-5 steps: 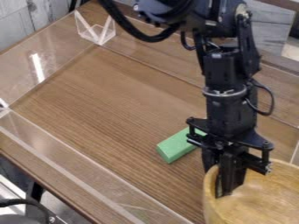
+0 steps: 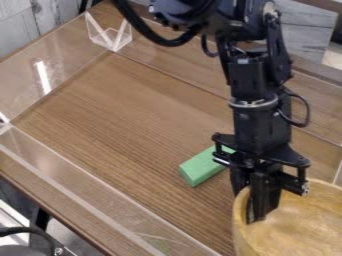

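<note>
The black gripper (image 2: 263, 188) reaches down at the right, shut on the left rim of a large yellow bowl (image 2: 297, 228) that fills the lower right corner. Its fingertips are dark and partly hidden at the rim. A green block (image 2: 199, 168) lies on the wooden table just left of the gripper, partly behind it.
The wooden table (image 2: 107, 130) is mostly clear on the left and middle. A clear V-shaped plastic piece (image 2: 110, 30) stands at the far upper left. A pale panel (image 2: 301, 35) is at the upper right. Cables show at the lower left.
The gripper has shifted very slightly, still at the bowl's rim. Little else has visibly changed.
</note>
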